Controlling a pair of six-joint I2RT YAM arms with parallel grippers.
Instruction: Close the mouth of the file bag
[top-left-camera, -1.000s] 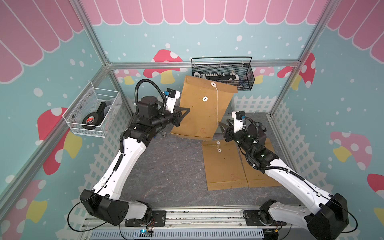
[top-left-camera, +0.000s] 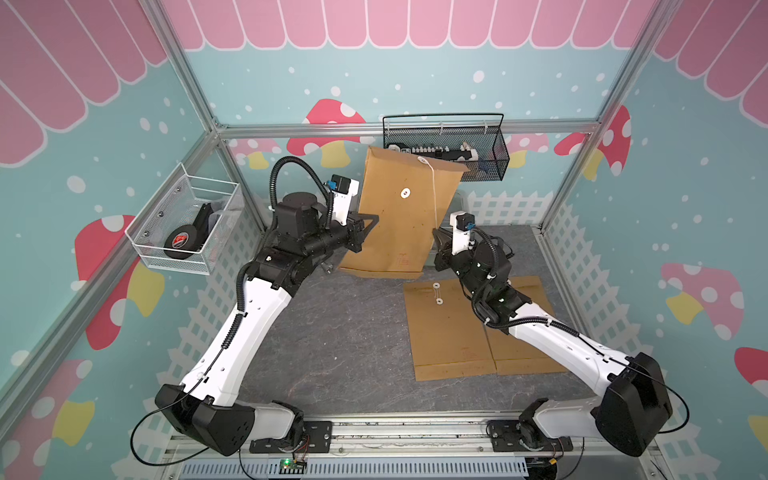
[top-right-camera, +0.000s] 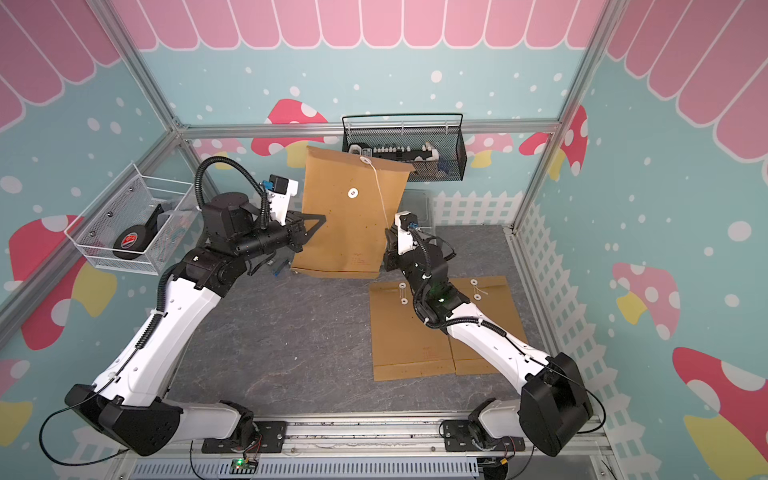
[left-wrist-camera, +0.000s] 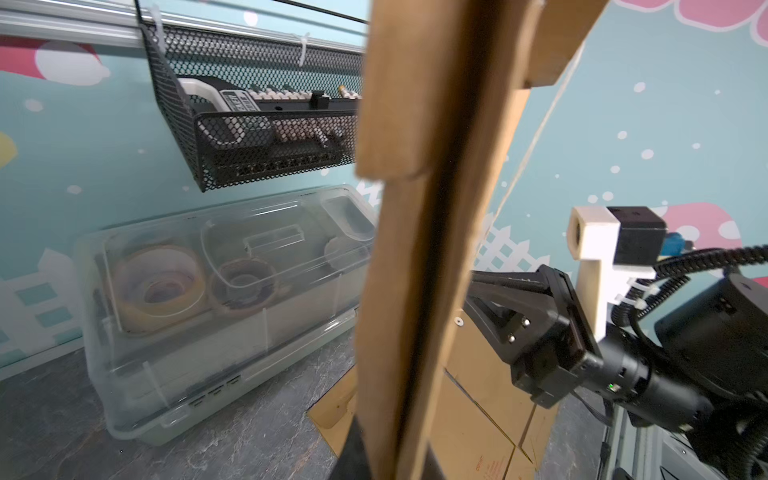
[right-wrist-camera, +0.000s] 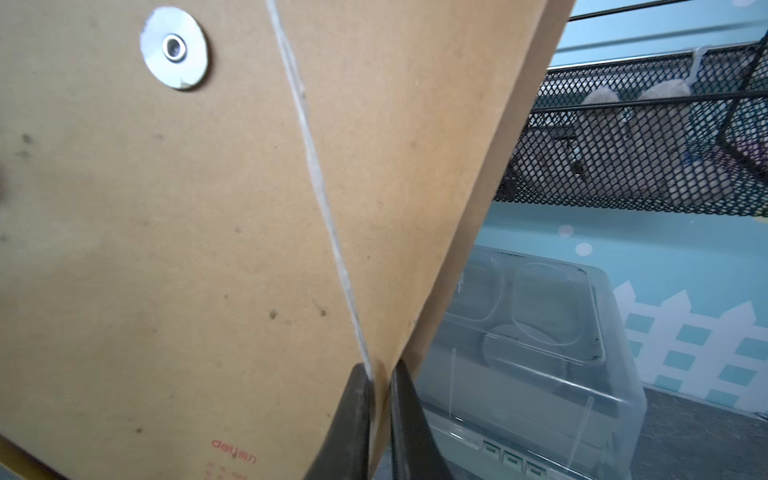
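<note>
The brown file bag (top-left-camera: 392, 216) (top-right-camera: 344, 224) hangs upright in the air, its flap and white button at the top, the string trailing down its right side. My left gripper (top-left-camera: 365, 226) is shut at the bag's left edge; in the left wrist view the bag's edge (left-wrist-camera: 400, 280) fills the middle and hides most of the fingers. My right gripper is at the bag's right edge, its fingertips close around the edge and the string (right-wrist-camera: 336, 248); whether they grip is unclear.
More file bags (top-left-camera: 448, 336) lie flat on the right of the table. A clear lidded box (left-wrist-camera: 224, 352) stands behind, below a black mesh basket (top-left-camera: 444, 136). The left part of the table is clear.
My right gripper has moved up and left to the bag's right edge. The bag's top has shifted left and slightly upward.
</note>
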